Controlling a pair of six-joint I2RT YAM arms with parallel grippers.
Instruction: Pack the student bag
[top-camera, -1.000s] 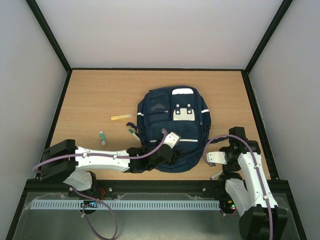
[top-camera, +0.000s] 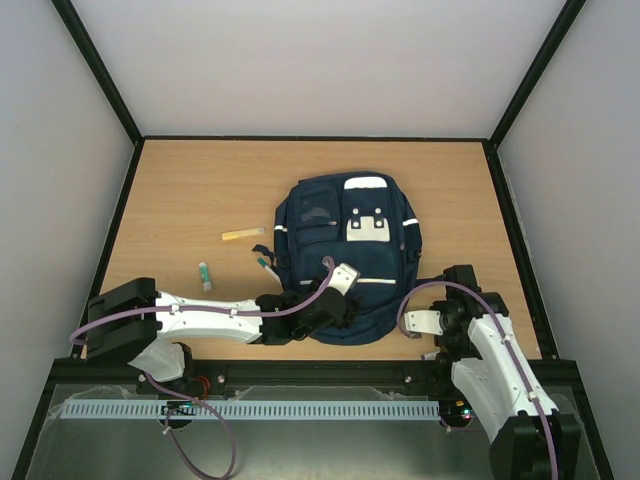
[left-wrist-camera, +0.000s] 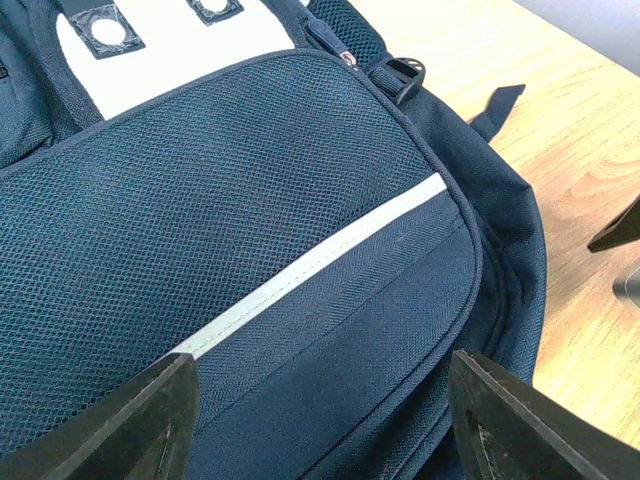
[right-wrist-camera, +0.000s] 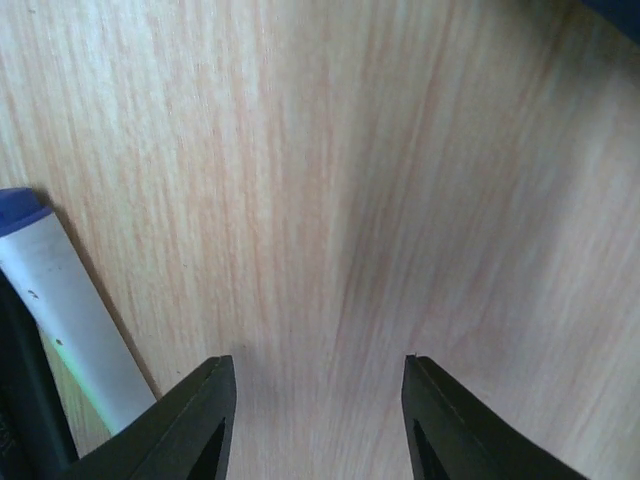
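A dark blue backpack (top-camera: 345, 235) with pale trim lies flat in the middle of the table. My left gripper is open over its lower part, nothing between its fingers. At the front right, my right gripper hovers open above bare wood. Left of it in the right wrist view lies a white pen with a blue cap (right-wrist-camera: 75, 315). In the top view the right arm mostly covers that pen. On the left of the table are a yellow stick-shaped item (top-camera: 242, 234), a small white and teal tube (top-camera: 205, 276) and a teal-tipped pen (top-camera: 268, 269) against the bag.
A bag strap (top-camera: 428, 281) reaches right from the backpack toward the right arm. Dark frame bars (top-camera: 310, 372) bound the table's front edge. Bare table (top-camera: 180, 180) shows at the back left and back right.
My right gripper has shifted slightly left and toward the front edge, covering more of the white pen. The left arm and the backpack stay in place.
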